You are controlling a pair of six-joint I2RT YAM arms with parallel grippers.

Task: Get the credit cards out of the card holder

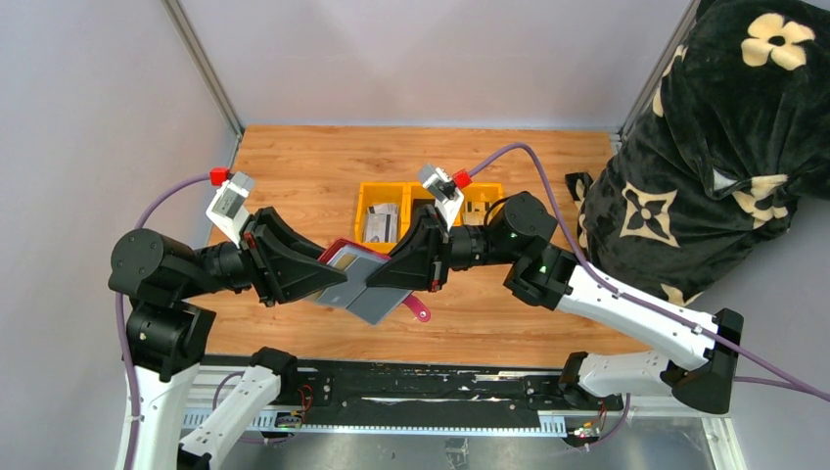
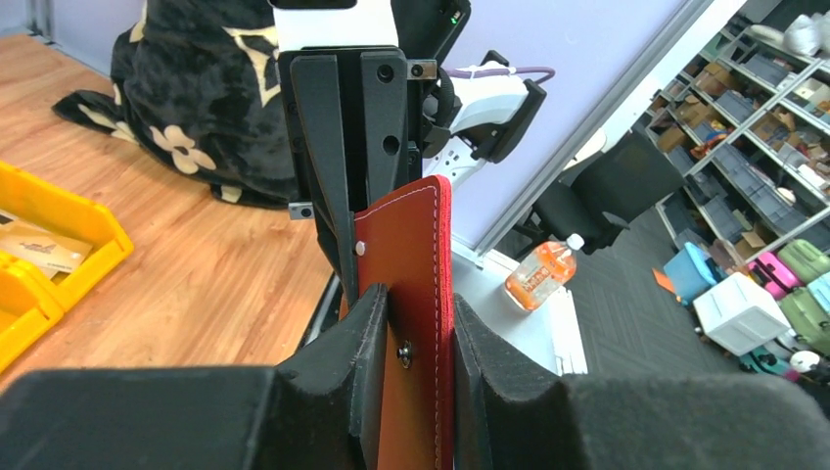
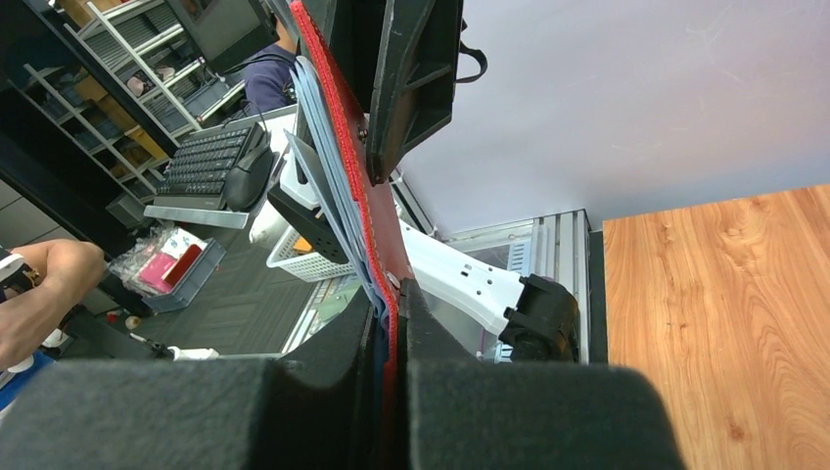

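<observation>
A red leather card holder (image 2: 411,255) with grey-blue cards (image 3: 333,186) is held in the air between both grippers, over the table's centre. A pink-red tab (image 1: 418,308) sticks out below. My left gripper (image 1: 328,277) is at the holder's left part; in the left wrist view its fingers (image 2: 519,411) lie either side of the leather, and whether they grip it is unclear. My right gripper (image 1: 384,276) is shut on the holder and cards from the right, their edges running between its fingertips in the right wrist view.
A yellow divided bin (image 1: 367,196) with small items stands behind the grippers. A dark patterned plush cushion (image 1: 685,166) fills the right side. The wooden table (image 1: 294,166) is otherwise clear.
</observation>
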